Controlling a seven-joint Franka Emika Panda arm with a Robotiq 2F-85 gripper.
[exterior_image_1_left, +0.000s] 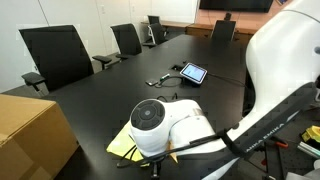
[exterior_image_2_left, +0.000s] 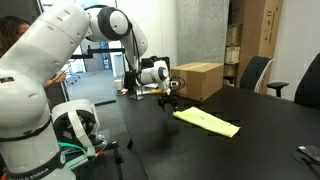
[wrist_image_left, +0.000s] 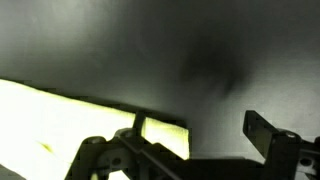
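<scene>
A yellow cloth lies spread on the dark table, partly hidden behind the arm in the first exterior view. Beside its far end stands my gripper, seen from afar in the second exterior view. In the wrist view the cloth looks nearly white and fills the lower left, one corner reaching between the fingers. My gripper is open, its fingers wide apart and nothing gripped. How high the fingertips are above the table cannot be told.
A large cardboard box stands at the table's left edge. Farther off on the table lie a tablet and some small dark items. Black chairs line the far side. The tabletop around the cloth is bare.
</scene>
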